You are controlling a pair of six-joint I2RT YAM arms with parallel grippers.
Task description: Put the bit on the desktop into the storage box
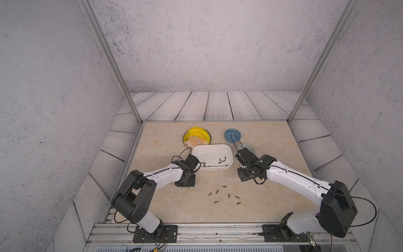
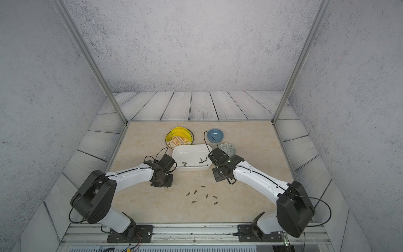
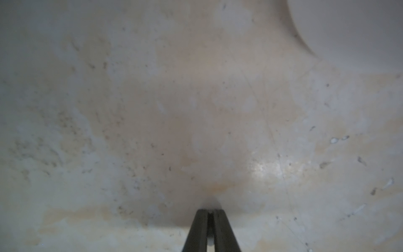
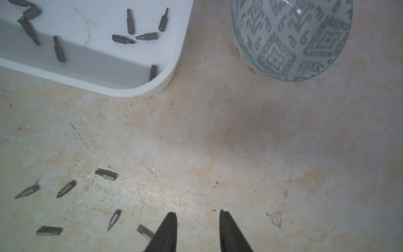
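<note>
Several dark metal bits (image 4: 105,174) lie scattered on the desktop in front of the white storage box (image 1: 212,168). More bits (image 4: 130,21) rest inside that box. Left of the box, over bare desktop, is my left gripper; its fingers are close together with a dark narrow shape between them, and I cannot tell whether that is a bit or shadow. My right gripper stands open to the right of the loose bits, nothing between its fingers. One bit (image 4: 144,231) shows just left of its left finger (image 4: 168,231).
A patterned bowl (image 4: 289,46) stands right of the box, close to the right arm. Behind are a blue dish (image 1: 232,135) and a plate (image 1: 183,140) with yellow items (image 1: 200,132). The front of the desktop is clear apart from the bits.
</note>
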